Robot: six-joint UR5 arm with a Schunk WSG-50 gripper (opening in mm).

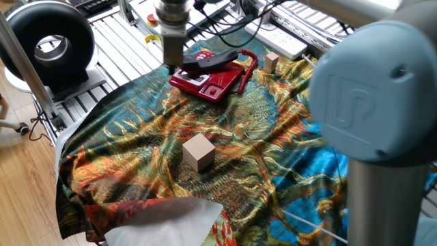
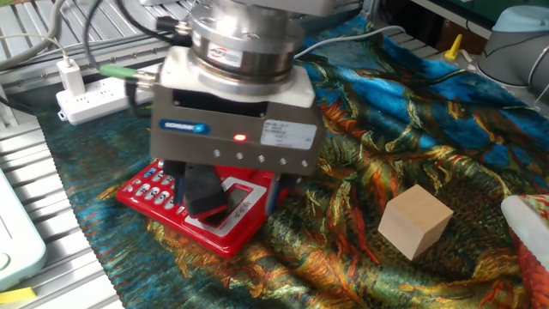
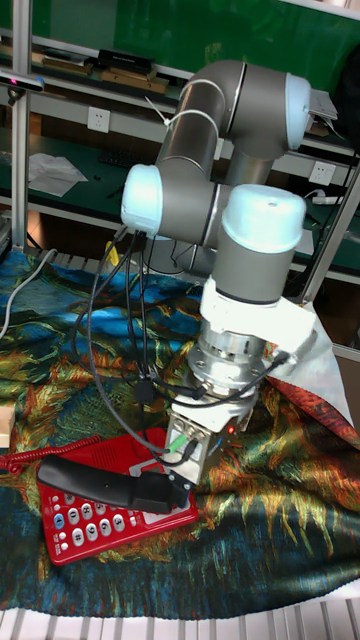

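A red telephone (image 1: 208, 87) lies on the patterned cloth, its keypad (image 3: 94, 525) showing in the third view. Its black handset (image 3: 107, 485) stretches across the body at an angle; whether it rests flat there cannot be told. My gripper (image 2: 226, 197) is over the phone, pointing down, with its fingers (image 2: 275, 194) wide apart. In the second view one end of the handset shows between them, apart from the right finger. The first view has the gripper at the handset's left end, where the fingers are too dark to make out.
A wooden cube (image 1: 199, 152) sits in the middle of the cloth, and a smaller wooden block (image 1: 271, 63) stands behind the phone's red cord (image 1: 247, 74). A white power strip (image 2: 107, 99) lies at the table's edge. Cables hang from the arm near the phone.
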